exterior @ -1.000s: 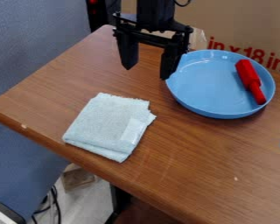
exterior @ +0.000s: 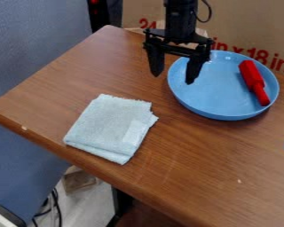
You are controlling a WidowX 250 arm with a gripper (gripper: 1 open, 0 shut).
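Note:
My black gripper [exterior: 173,67] is open above the left edge of the blue plate [exterior: 216,96], its two fingers apart with nothing seen between them. A red object [exterior: 255,82], bottle-like, lies on the right side of the plate. A folded pale blue-white cloth [exterior: 109,128] lies on the wooden table [exterior: 74,75], below and left of the gripper and apart from it.
A cardboard box [exterior: 263,31] stands behind the plate. The table's left edge drops to a blue-grey surface and floor with cables. The table's middle left and front right are clear, apart from a small blue patch at the right.
My gripper has moved slightly down in the view and to the right, toward the back of the plate. The plate, red object and cloth are unchanged.

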